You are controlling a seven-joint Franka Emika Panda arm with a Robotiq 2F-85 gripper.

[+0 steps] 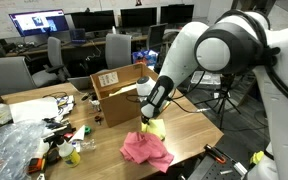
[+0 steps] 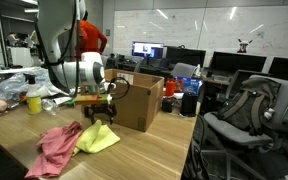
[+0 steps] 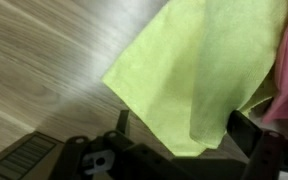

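A yellow-green cloth [image 3: 169, 75] lies on the wooden table under my gripper, which stands open. Its left finger is over bare table beside the cloth's edge; the right one is by a raised fold of the cloth. Whether either finger touches the fabric, I cannot tell. In exterior view 1 a crumpled pink cloth [image 1: 147, 150] lies in front of the yellow-green one [image 1: 158, 129], and the two meet. Exterior view 2 has the pink cloth [image 2: 54, 152] to the left of the yellow-green cloth [image 2: 96, 138].
An open cardboard box [image 1: 122, 103] stands just behind the cloths. Tools, a yellow container [image 1: 69, 154] and a plastic bag [image 1: 12, 145] crowd the left side. Bare table lies right of the cloths [image 1: 189, 130].
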